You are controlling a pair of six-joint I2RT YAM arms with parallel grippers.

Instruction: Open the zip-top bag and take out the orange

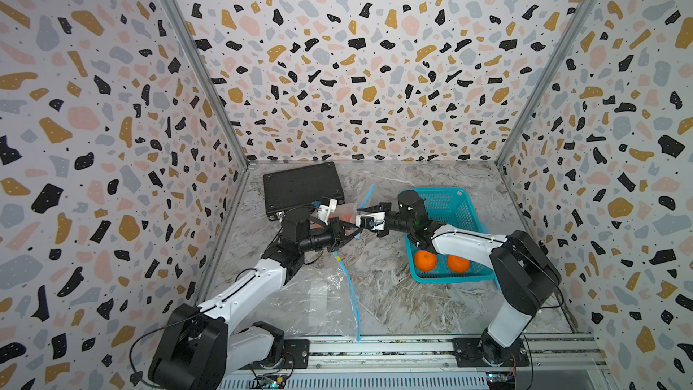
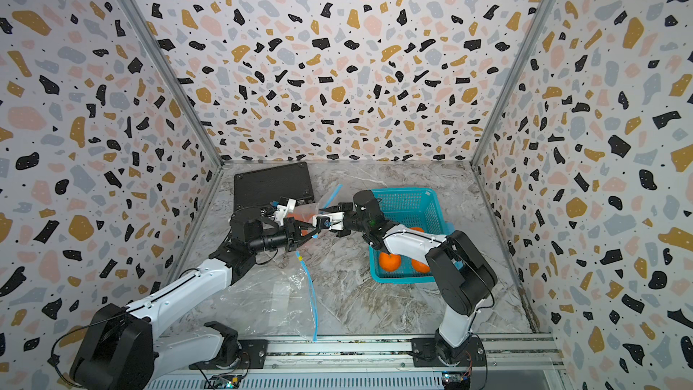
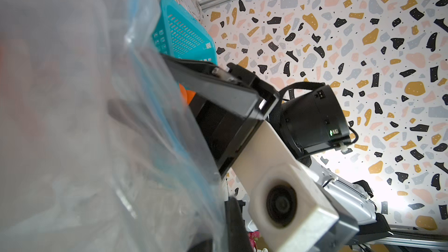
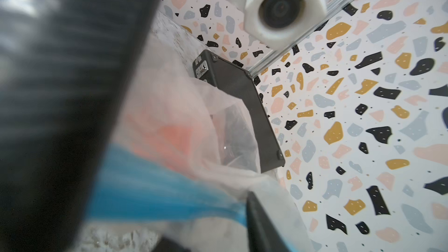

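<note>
A translucent zip top bag (image 4: 214, 126) with a blue seal (image 4: 163, 189) is held up between the two grippers at table centre; an orange-red shape shows through its plastic in the right wrist view. My left gripper (image 1: 353, 228) is shut at the bag's edge. My right gripper (image 2: 326, 218) is at the bag's right side, close to the left one; whether it is open or shut is hard to see, with fingers blurred against the bag in its wrist view.
A teal basket (image 1: 454, 198) with several oranges (image 1: 426, 260) sits right. A black case (image 1: 299, 180) lies back left. An empty clear bag (image 1: 317, 296) with a blue strip lies front left.
</note>
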